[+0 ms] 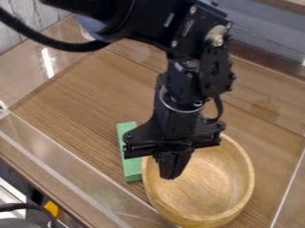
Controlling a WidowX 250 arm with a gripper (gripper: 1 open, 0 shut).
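My black gripper point(170, 160) hangs over the left rim area of a round wooden bowl point(209, 191), its fingertips pointing down and shut, with nothing seen between them. A green block point(128, 162) lies just left of the bowl, partly behind the gripper's left side. The bowl looks empty where visible.
The wooden floor point(84, 107) is clear to the back and left. Clear plastic walls point(71, 169) border the front left and right, and a dark cable lies at the lower left outside them.
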